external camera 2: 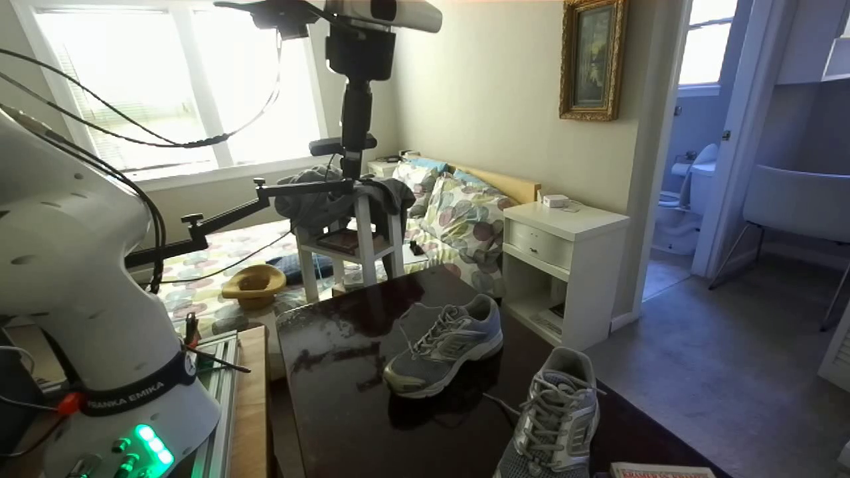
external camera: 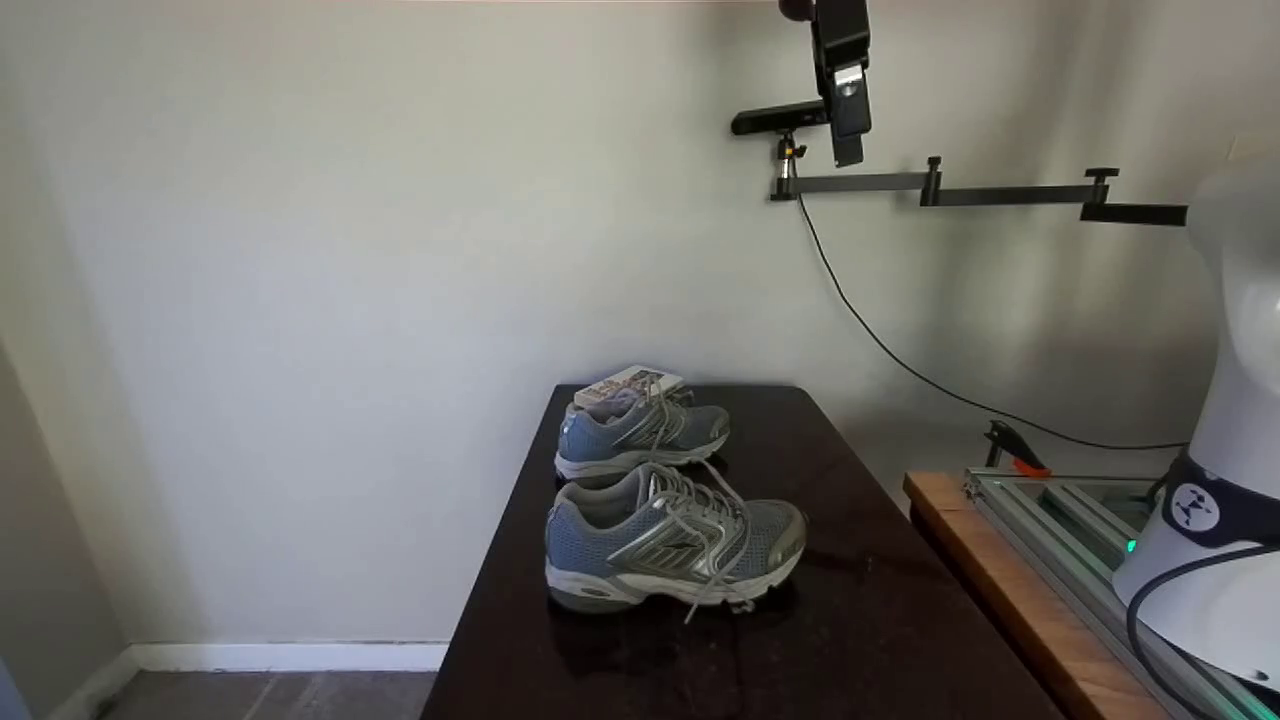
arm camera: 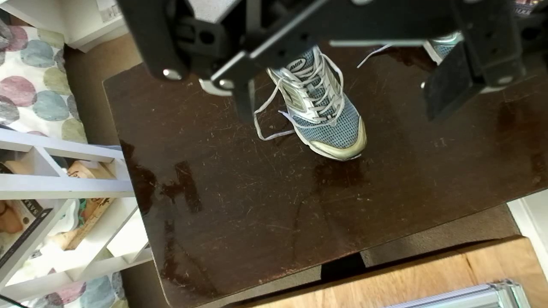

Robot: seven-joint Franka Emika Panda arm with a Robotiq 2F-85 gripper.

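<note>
Two blue-grey sneakers with pale laces rest upright on the dark table (external camera: 840,636). In exterior view 1 the nearer shoe (external camera: 672,540) has its toe to the right, and the other shoe (external camera: 642,434) sits behind it. High above the table, my gripper (external camera: 848,150) shows edge-on at the top of that view, touching neither shoe. The wrist view shows the gripper open, its dark fingers far apart with only air between them. Below and beyond them lies one shoe (arm camera: 329,118); its heel is hidden behind the gripper body. A sliver of the second shoe (arm camera: 444,45) appears by the right finger.
A book or box (external camera: 629,386) lies behind the far shoe. One camera arm (external camera: 1008,192) with a hanging cable reaches along the wall. Beside the table stand a wooden bench (arm camera: 462,267) and a white nightstand (external camera 2: 566,223). Bare tabletop extends past the shoes' toes.
</note>
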